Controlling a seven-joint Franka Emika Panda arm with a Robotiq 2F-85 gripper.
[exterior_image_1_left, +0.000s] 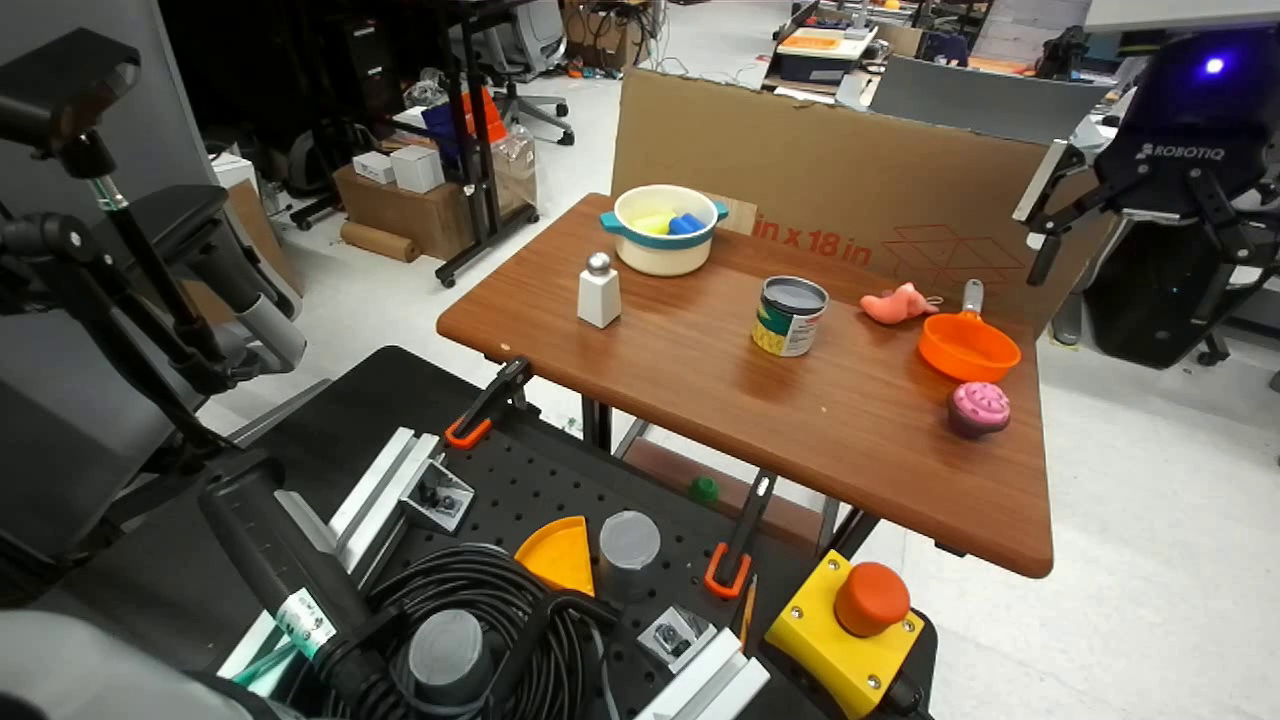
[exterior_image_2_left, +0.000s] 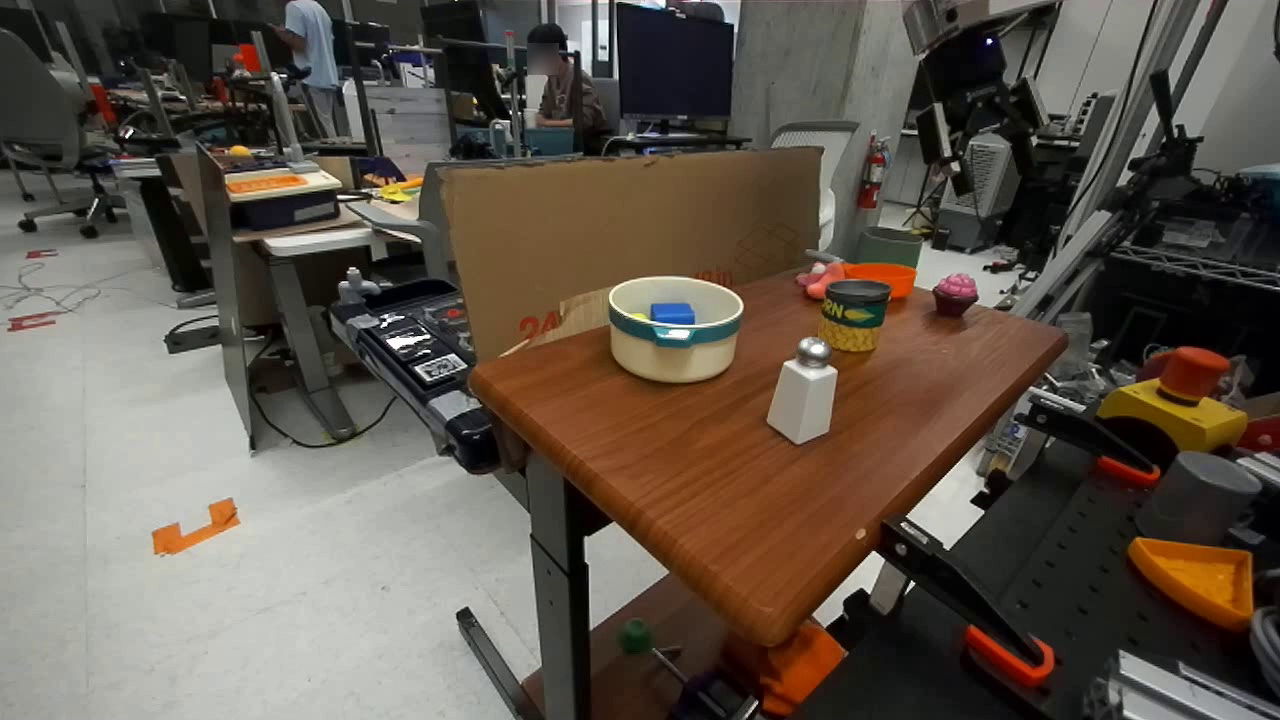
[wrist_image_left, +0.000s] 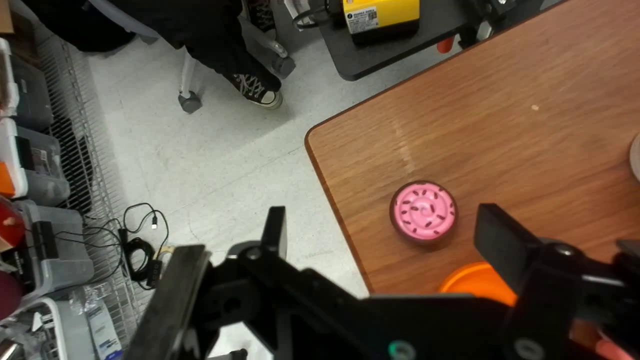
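My gripper (exterior_image_1_left: 1146, 270) hangs in the air above the right end of the table, open and with nothing between its fingers. A pink-topped cupcake (wrist_image_left: 423, 213) stands on the table below the gap between the fingers in the wrist view, well apart from them. Beside it lies an orange pan (exterior_image_1_left: 969, 348) with a grey handle, partly hidden by my gripper in the wrist view. A pink soft toy (exterior_image_1_left: 897, 304) lies near the handle. Mid-table stands a corn can (exterior_image_1_left: 789, 317). Farther left are a white shaker (exterior_image_2_left: 803, 396) with a metal top and a cream pot (exterior_image_2_left: 674, 354).
Blue and yellow items sit inside the pot. A cardboard sheet (exterior_image_1_left: 828, 180) stands along the table's back edge. Clamps and a red-topped yellow button box (exterior_image_1_left: 846, 630) lie at the near side. Bare wood (exterior_image_1_left: 720, 384) runs along the table's front.
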